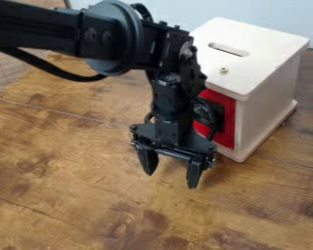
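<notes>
My black gripper (171, 168) hangs low over the wooden floor in the centre of the view, its two fingers apart with nothing between them. Just behind it stands a pale wooden box (262, 99) with a slot and a small knob on its top. The red front (218, 105) of the box is partly hidden by my arm and wrist.
The wooden surface (81, 176) is clear to the left and in front. A pale wall or edge runs behind the box at the upper right, and a light wooden panel shows at the far left.
</notes>
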